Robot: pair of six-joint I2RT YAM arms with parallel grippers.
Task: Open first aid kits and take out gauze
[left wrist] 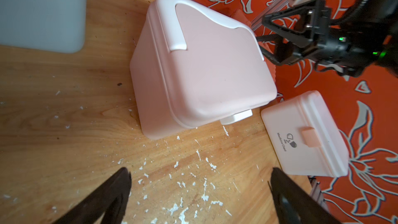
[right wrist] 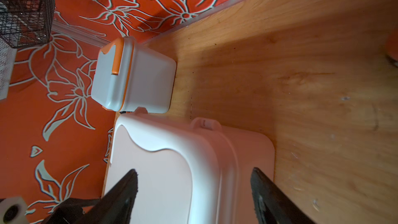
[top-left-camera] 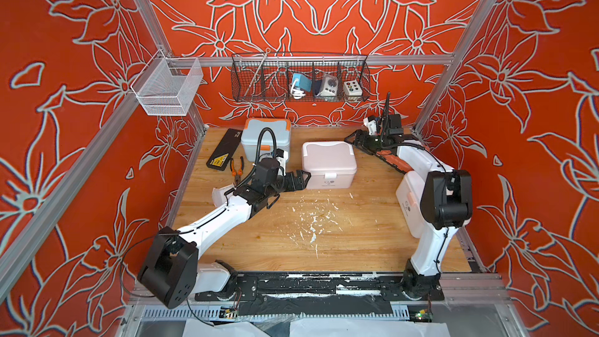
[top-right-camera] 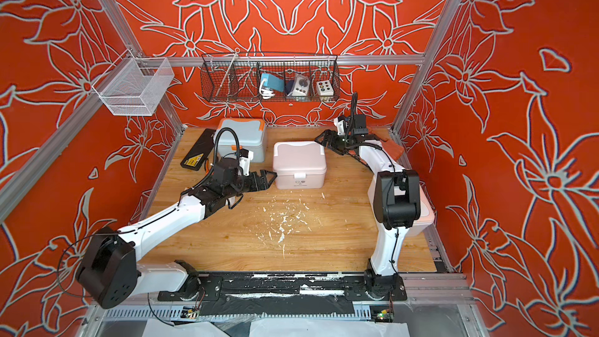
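The pale pink first aid kit (top-left-camera: 328, 157) stands upright in the middle of the table, its lid down. Its white latch (left wrist: 236, 117) juts out below the lid's front edge. My left gripper (top-left-camera: 305, 179) is at the kit's front left side, with its fingers (left wrist: 108, 197) spread and bare table between them in the left wrist view. At the kit's back right corner is my right gripper (top-left-camera: 349, 139). Its fingers (right wrist: 265, 197) stand apart on either side of the lid's edge in the right wrist view; I cannot tell whether they touch it. No gauze shows.
A grey kit with orange trim (top-left-camera: 267, 137) stands at the back left, near a black box (top-left-camera: 224, 149) and orange-handled pliers (top-left-camera: 237, 167). Another pink kit (left wrist: 304, 136) sits at the right, partly behind my right arm. The table's front middle is clear apart from white scuffs.
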